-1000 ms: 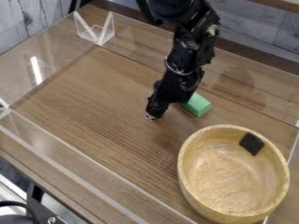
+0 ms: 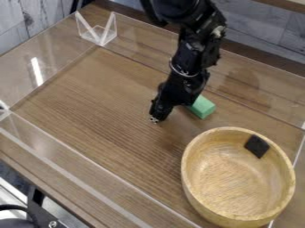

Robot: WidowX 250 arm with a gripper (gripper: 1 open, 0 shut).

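Note:
My black gripper point(image 2: 160, 110) reaches down from the top of the view to the middle of the wooden surface, its fingertips low over or on the wood. It looks shut, and I see nothing held between its fingers, though the dark shapes make this hard to make out. A green block point(image 2: 201, 107) lies just right of the gripper, partly behind it.
A large tan bowl point(image 2: 236, 198) with a black patch point(image 2: 256, 146) on its rim fills the lower right. A clear plastic V-shaped piece point(image 2: 98, 32) is at the back left. The wooden surface point(image 2: 84, 116) on the left is clear.

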